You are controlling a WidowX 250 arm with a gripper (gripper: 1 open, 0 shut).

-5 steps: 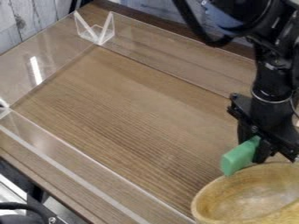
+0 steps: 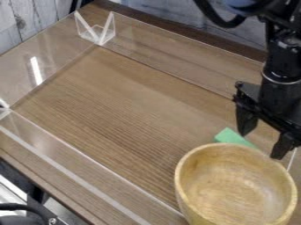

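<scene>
My black gripper [image 2: 261,132] is at the right of the camera view, fingers apart and open, just above and behind the rim of a wooden bowl [image 2: 195,183]. A green block [image 2: 231,137] lies below the fingers, just behind the bowl, partly hidden by its rim. It appears to be out of the gripper's hold.
The wooden tabletop [image 2: 118,105] is clear across the middle and left. A clear plastic corner piece is at the back left. Black cables lie at the lower left edge.
The green block has left the fingers and sits lower, behind the bowl. The arm has shifted slightly right, and the bowl appears further up and left in view.
</scene>
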